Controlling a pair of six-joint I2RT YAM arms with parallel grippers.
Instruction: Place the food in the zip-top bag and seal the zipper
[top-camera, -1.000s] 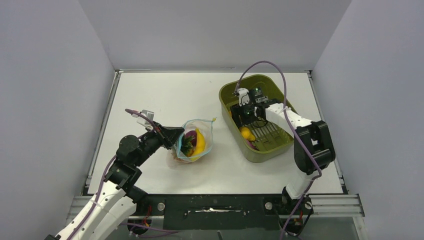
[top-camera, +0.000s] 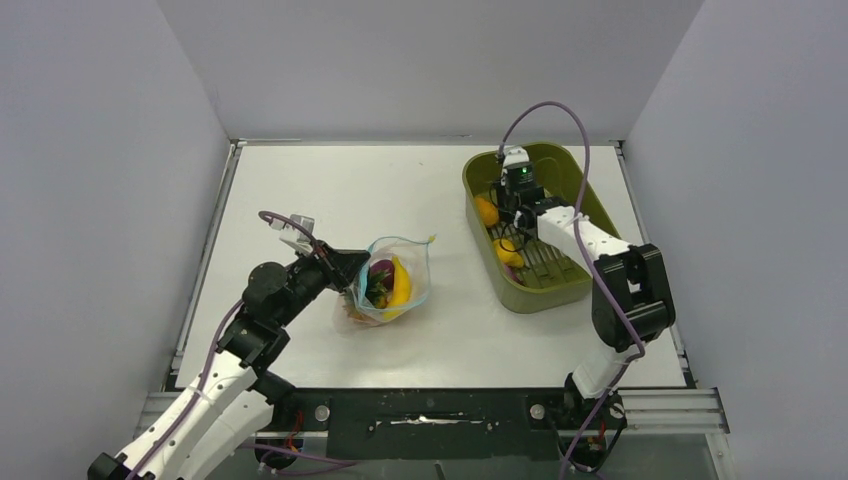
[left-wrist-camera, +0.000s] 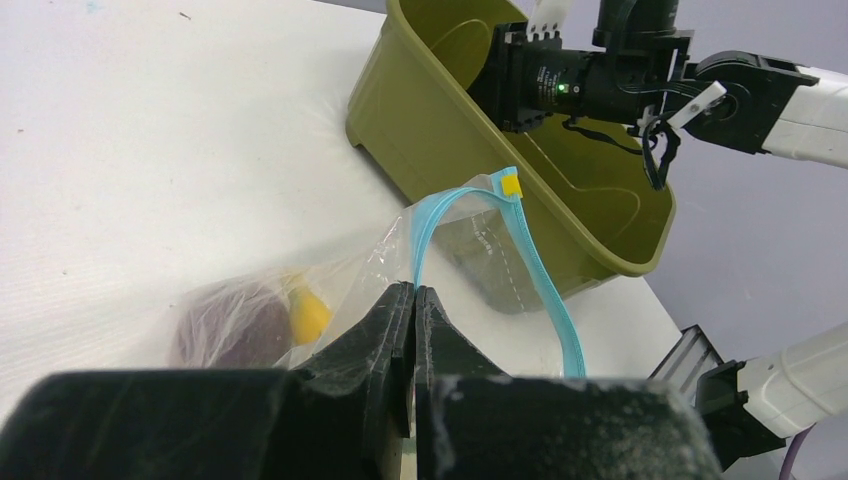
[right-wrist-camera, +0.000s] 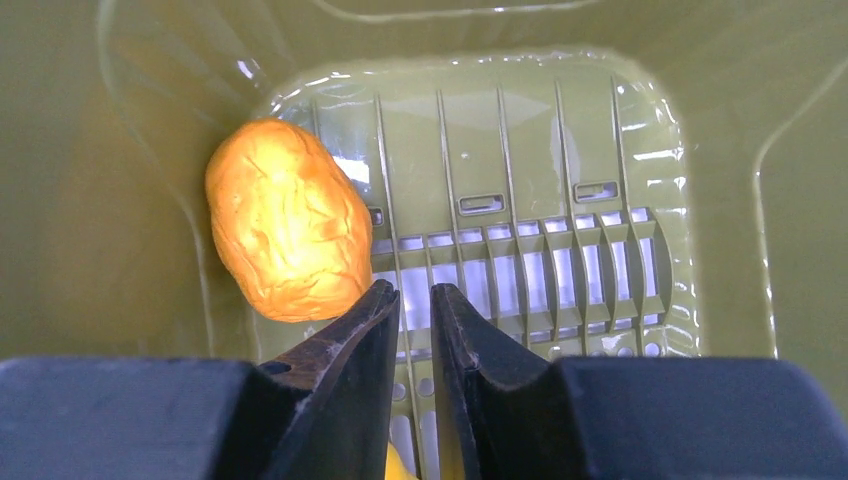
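The clear zip top bag (top-camera: 424, 280) stands mouth-up at the table's middle, its blue rim spread; a yellow banana-like item (top-camera: 401, 284) and a purple item (top-camera: 382, 270) lie inside. My left gripper is shut on the bag's blue rim, its pads meeting there. A yellow slider tab (left-wrist-camera: 511, 185) sits at the rim's far corner. Inside the green basket, my right gripper points down, its fingers a narrow gap apart with basket floor showing between the tips. An orange food item (right-wrist-camera: 290, 220) lies just left of these fingers. Another yellow item (top-camera: 507, 250) rests nearer the basket's front.
The green basket (top-camera: 541, 299) stands at the right of the table, its tall walls around my right gripper. White table surface (top-camera: 340, 190) is clear to the left of the basket and behind the bag.
The basket has shifted right, and my right gripper has moved right and toward the back inside it. The orange item shows more clearly. My left gripper and the bag have shifted slightly right.
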